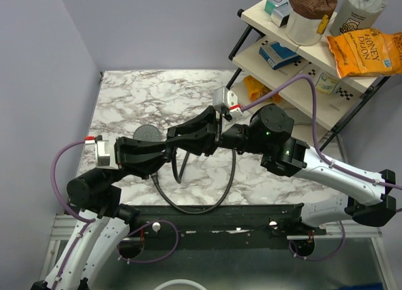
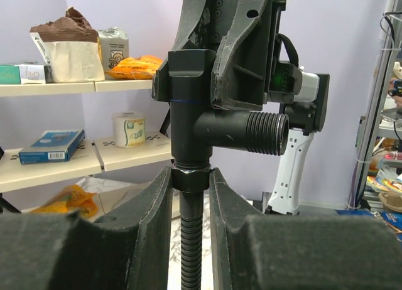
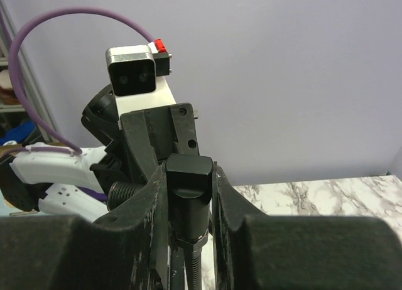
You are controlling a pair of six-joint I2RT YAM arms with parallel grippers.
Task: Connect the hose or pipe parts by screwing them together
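The two grippers meet above the marble table. In the left wrist view my left gripper is shut on the hose's ribbed nut below a black fitting (image 2: 191, 136), which has a threaded side outlet. My right gripper is shut on that fitting's upper body from the other side. In the top view the grey hose (image 1: 210, 201) loops down over the table, and a round grey shower head (image 1: 148, 132) lies behind my left gripper.
A shelf unit (image 1: 289, 70) with boxes and bags fills the back right. Walls bound the back and left. The table (image 1: 125, 95) is clear at the back left.
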